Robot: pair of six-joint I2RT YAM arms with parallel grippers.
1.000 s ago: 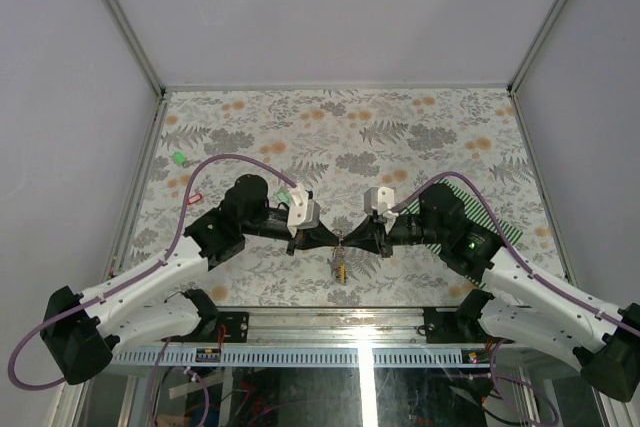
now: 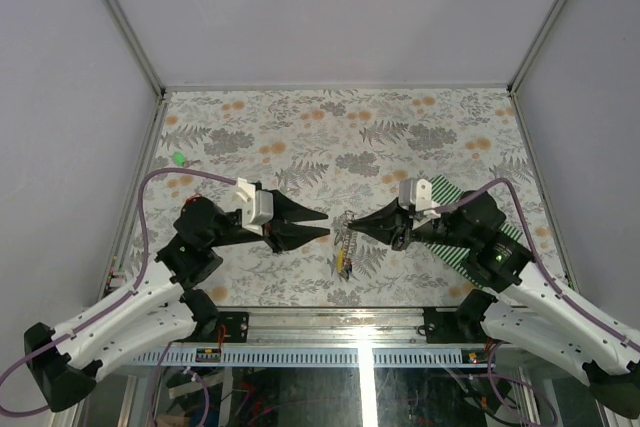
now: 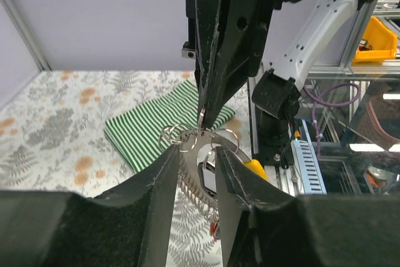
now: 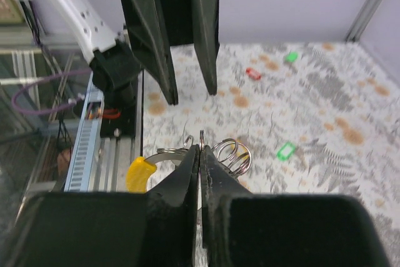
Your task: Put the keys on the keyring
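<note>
My right gripper (image 2: pixel 351 225) is shut on the keyring, whose thin metal rings (image 4: pixel 234 154) show around its fingertips. Below it hang a chain (image 3: pixel 199 199), a grey metal piece (image 3: pixel 242 144) and a yellow-headed piece (image 4: pixel 140 174); in the top view the hanging bunch (image 2: pixel 346 247) dangles over the table. To its left, a short gap away, my left gripper (image 2: pixel 328 223) stands open with nothing between its fingers, pointing at the rings. How the pieces are threaded on the rings I cannot tell.
Toward the left side of the table lie a green piece (image 2: pixel 179 158) and a red piece (image 4: pixel 253 74). A green outlined piece (image 4: pixel 286 151) rests nearer the middle. A green-striped cloth (image 3: pixel 156 123) lies under the right arm. The back of the table is free.
The left gripper, shut and meeting the right one at the rings, has opened and backed off left. My right gripper has shifted slightly right and up in the top view, carrying the bunch.
</note>
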